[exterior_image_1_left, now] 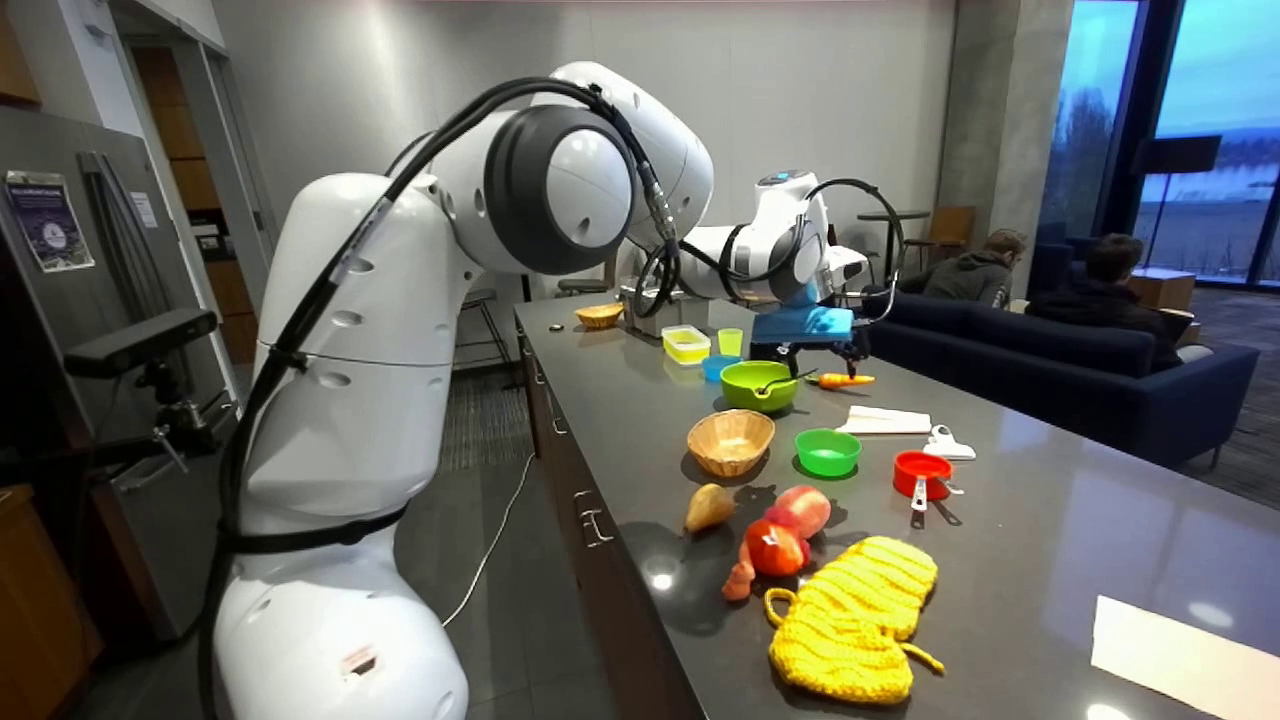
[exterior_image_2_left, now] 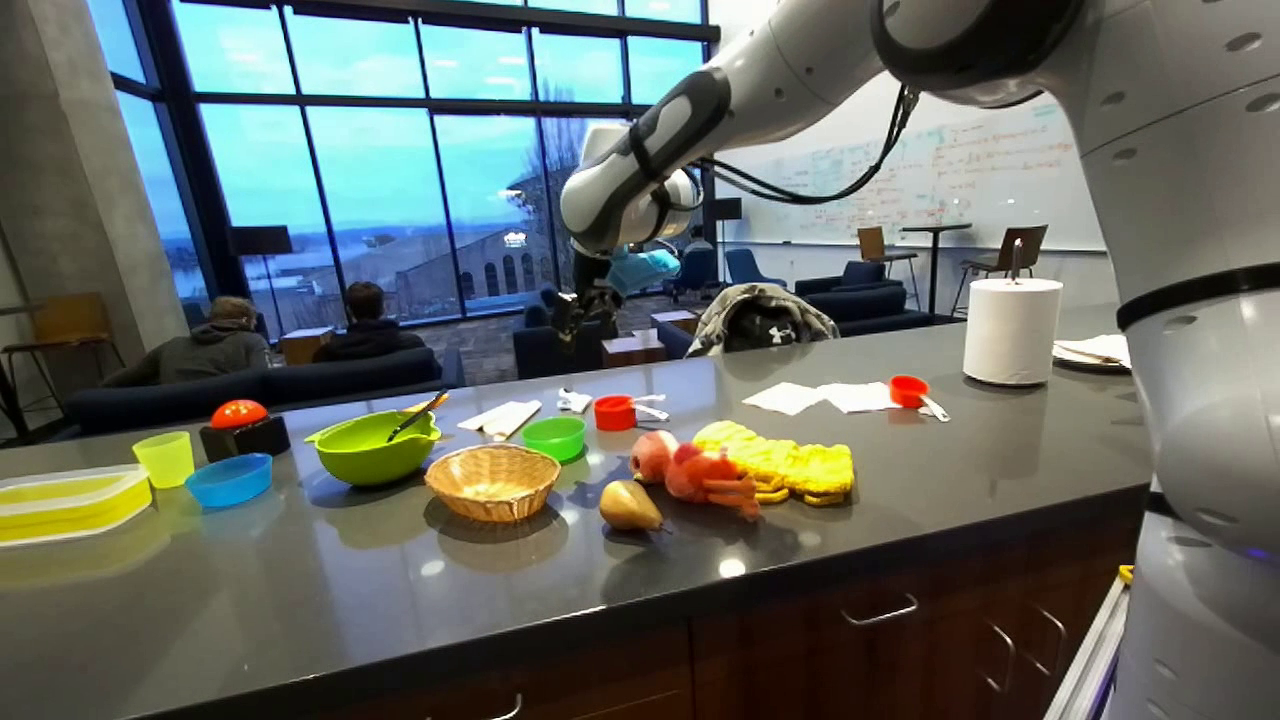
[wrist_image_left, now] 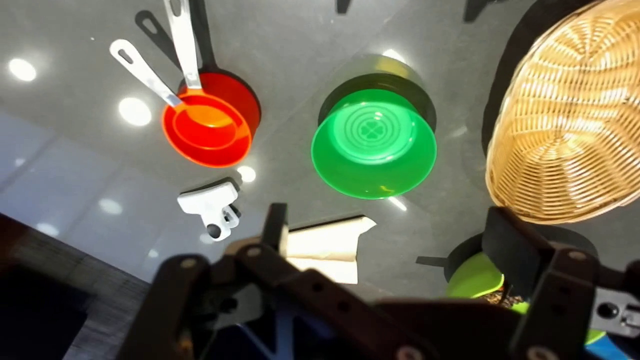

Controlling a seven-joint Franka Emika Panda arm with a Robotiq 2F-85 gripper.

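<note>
My gripper is open above the counter, its two black fingers wide apart and nothing between them. In the wrist view a green cup-like bowl (wrist_image_left: pixel 373 144) stands empty ahead of the fingers. The wicker basket (wrist_image_left: pixel 564 129), also empty, is to the right. Partly hidden behind the right finger is the lime-green mixing bowl (wrist_image_left: pixel 475 277), with brown bits inside. A dark-handled utensil (exterior_image_2_left: pixel 416 415) leans in that bowl. Exterior view 1 has the gripper (exterior_image_1_left: pixel 822 358) beyond the mixing bowl, near a carrot (exterior_image_1_left: pixel 845 380). Red measuring cups (wrist_image_left: pixel 207 129) sit nested at left.
Nearer along the counter lie a pear (exterior_image_1_left: pixel 709 508), a peach (exterior_image_1_left: pixel 801 510), a red fruit or vegetable (exterior_image_1_left: pixel 777 547) and a yellow knitted mitt (exterior_image_1_left: pixel 854 618). A white clip (wrist_image_left: pixel 211 204) and folded paper (wrist_image_left: pixel 324 246) lie flat. A blue bowl (exterior_image_2_left: pixel 230 480) and yellow container (exterior_image_2_left: pixel 72 502) stand farther along.
</note>
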